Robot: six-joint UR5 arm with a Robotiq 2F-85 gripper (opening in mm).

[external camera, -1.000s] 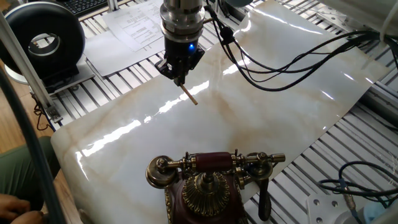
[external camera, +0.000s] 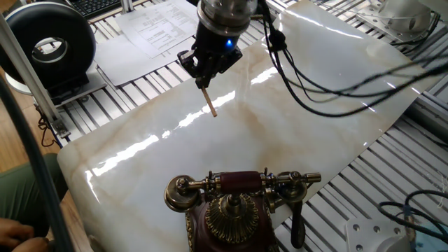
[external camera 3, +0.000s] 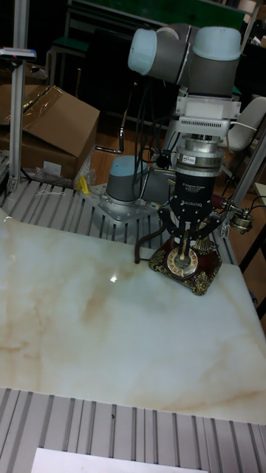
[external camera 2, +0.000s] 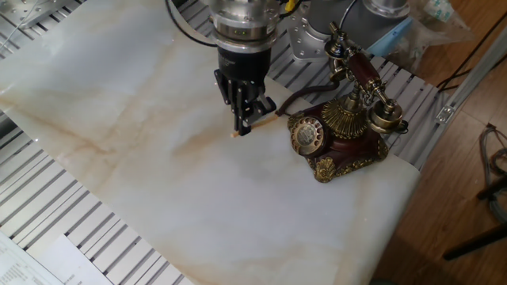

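Note:
A thin wooden stick (external camera: 211,103) points down from my gripper (external camera: 204,84), which is shut on its upper end. In exterior view 2 the dark fingertips of the gripper (external camera 2: 243,130) are close together, with one light end of the stick (external camera 2: 234,135) showing beside them. An antique-style telephone (external camera: 236,218), dark red with brass trim, stands upright on the marbled board. Its round dial (external camera 2: 308,136) faces the gripper, with a gap between telephone and fingers in that view. In exterior view 3 the gripper overlaps the telephone (external camera 3: 206,277) and partly hides it.
The glossy marbled board (external camera 2: 198,206) is mostly bare around the gripper. Black cables (external camera: 329,105) loop from the arm over its right part in exterior view 1. Papers (external camera: 150,31) lie beyond the far edge, near a black ring-shaped object (external camera: 78,42). A person's hand (external camera: 24,231) shows at lower left.
My gripper's upper body has shifted right and leaned over in exterior view 1. The stick has swung steeper, its lower tip moving slightly left. The cables moved; the telephone stayed put.

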